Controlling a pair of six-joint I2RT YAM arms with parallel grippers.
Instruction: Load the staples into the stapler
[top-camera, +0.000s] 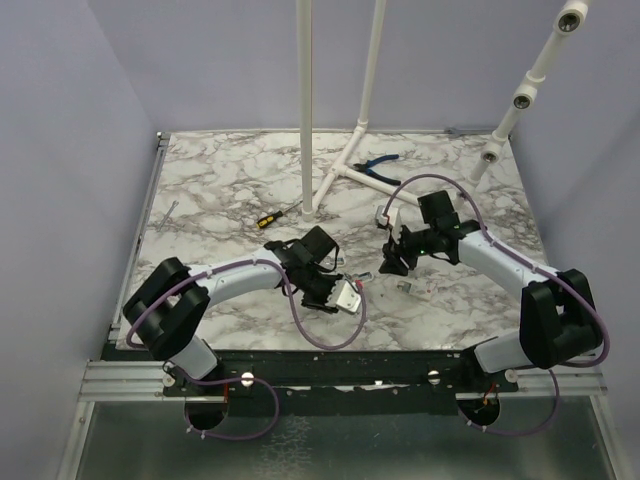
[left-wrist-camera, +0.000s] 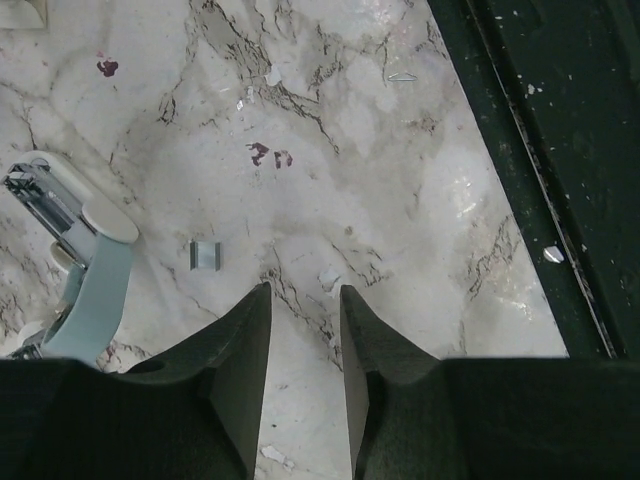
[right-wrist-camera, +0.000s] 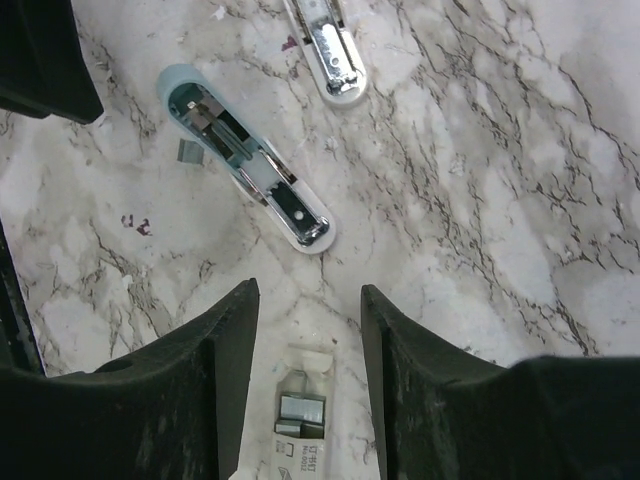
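Observation:
A teal-and-white stapler lies opened out, its staple channel exposed; its teal end shows in the left wrist view. Close beside this stapler is a short grey staple strip (left-wrist-camera: 205, 255) on the marble. My left gripper (top-camera: 322, 304) hovers near the front of the table, open and empty, with the strip ahead and to the left of its fingers in its wrist view. The right gripper (top-camera: 394, 267), to the right of the stapler, is open too. Below its fingertips in the right wrist view sits a small white box (right-wrist-camera: 300, 455) with grey staples (right-wrist-camera: 302, 409) inside.
Another white stapler part (right-wrist-camera: 335, 60) lies past the teal stapler. A loose staple (left-wrist-camera: 402, 77) and small scraps dot the marble near the dark front edge (left-wrist-camera: 545, 150). Pliers (top-camera: 376, 161), a screwdriver (top-camera: 270, 219) and white frame tubes (top-camera: 335, 175) stand farther back.

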